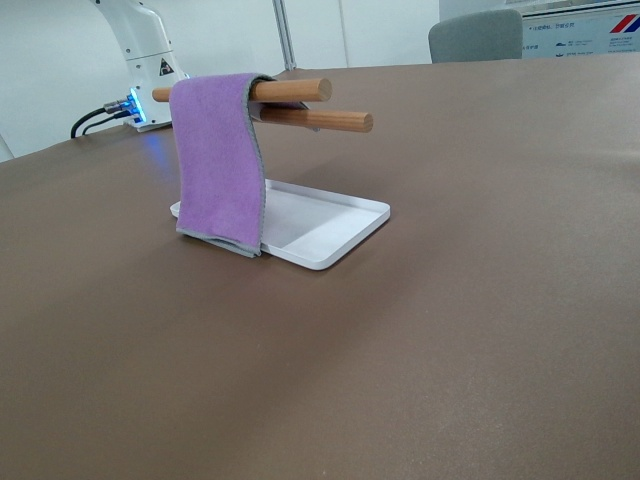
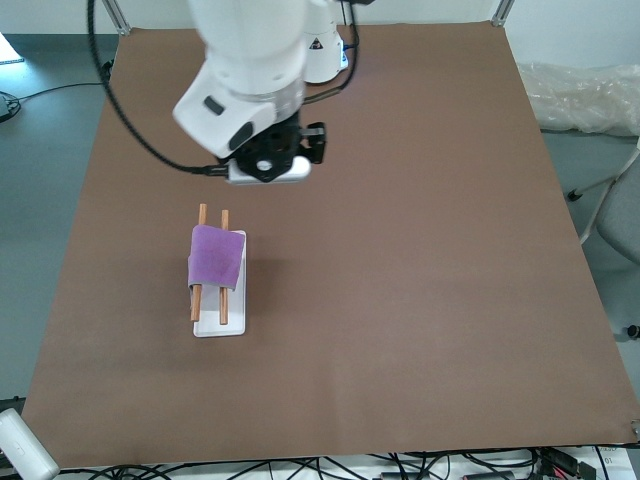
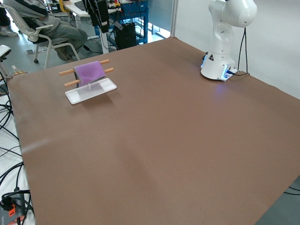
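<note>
A purple towel (image 2: 215, 256) is draped over two wooden rods (image 2: 196, 305) on a white tray (image 2: 219, 328) left of the table's middle. In the top view the towel (image 1: 217, 160) hangs down the near side of the rack, above the white tray (image 1: 322, 225). The right view shows the same towel (image 3: 89, 71) near the table's far edge. In the left view my arm's end, with its black gripper mount (image 2: 280, 150), is above and right of the rack, apart from it. The gripper's fingers cannot be made out.
The brown tabletop (image 2: 420, 250) is clear to the right and in front of the rack. My own white arm base (image 1: 150, 90) stands at the back. Cables (image 3: 11, 171) run along one table edge, outside the work surface. A chair (image 2: 620, 210) is beside the table.
</note>
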